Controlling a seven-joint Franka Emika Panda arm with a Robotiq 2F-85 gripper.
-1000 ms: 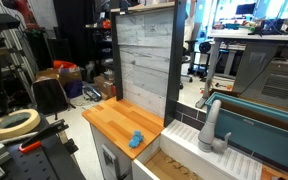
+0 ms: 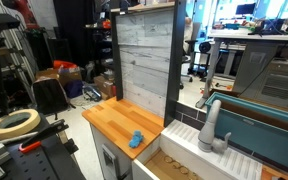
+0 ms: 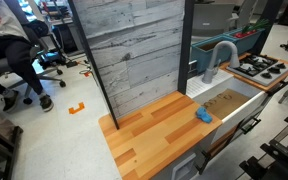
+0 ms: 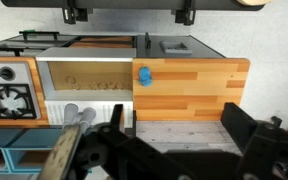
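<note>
A small blue object (image 2: 136, 139) lies on the wooden countertop (image 2: 114, 116), near its front edge by the open white drawer (image 2: 156, 165). From the other side, the same blue object (image 3: 203, 114) shows close to the counter's corner. In the wrist view, the blue object (image 4: 145, 75) sits on the wood well below and apart from my gripper. The gripper's two dark fingers stand wide apart at the bottom edge, open, with nothing between them. What the blue object is cannot be made out.
The drawer (image 4: 44, 76) has a wooden bottom with small round rings on it. A grey faucet (image 3: 211, 74) rises behind it, and a stove (image 4: 13, 96) stands beyond. A tall whitewashed plank panel (image 2: 145, 58) backs the counter. Much of the countertop is clear.
</note>
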